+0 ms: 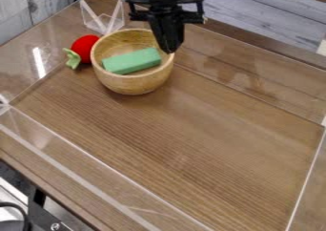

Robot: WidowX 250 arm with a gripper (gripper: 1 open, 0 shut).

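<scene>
My black gripper (170,36) hangs at the top centre, above and just right of the back rim of a wooden bowl (132,83). It is shut, with nothing seen between its fingers. In the bowl lies a flat green block (132,61). A red object with a green top (82,50), perhaps a pepper or strawberry, lies left of the bowl.
The wooden table (192,158) is clear to the right of and in front of the bowl. A clear, crinkled item (102,17) lies behind the red object. The table's edge runs along the lower left, with dark cables beyond.
</scene>
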